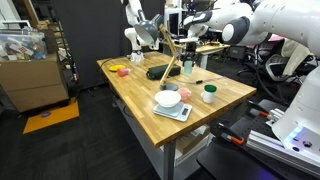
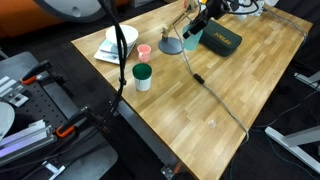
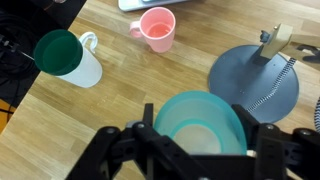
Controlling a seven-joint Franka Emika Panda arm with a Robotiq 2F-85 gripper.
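Observation:
A pale teal, translucent cup fills the space between the black fingers in the wrist view, its round rim toward the camera. My gripper is shut on it, one finger at each side. In the first exterior view the gripper is near the table's far side, with the teal cup below it. From the second exterior view, the cup shows just left of the black box. Whether its base touches the table is hard to tell.
A green-and-white mug, a pink cup and a lamp's grey base stand nearby. A black box sits behind. A white bowl rests at left. Bare wood lies open at the front right.

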